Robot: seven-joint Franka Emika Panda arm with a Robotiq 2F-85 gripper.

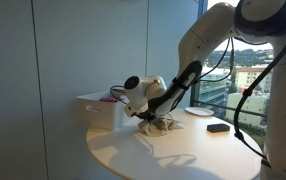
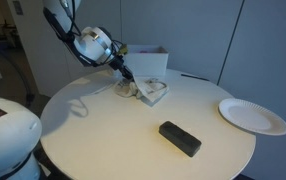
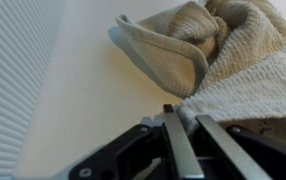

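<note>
A beige towel [image 3: 245, 75] lies crumpled on the white table, one part folded over in the wrist view. My gripper reaches its near edge with the fingers close together, shut on a bit of the cloth. Just how much fabric sits between the tips is hidden. In exterior view 2 the towel [image 2: 151, 92] spreads in front of the white box, with the gripper [image 2: 129, 74] low at its back edge. From the other side, the arm covers part of the towel [image 1: 161, 128].
A white box [image 1: 101, 112] with pinkish contents stands at the table's back edge, close to the gripper. A black block [image 2: 180, 138] and a white paper plate [image 2: 253, 116] lie apart from the towel. The front of the table is clear.
</note>
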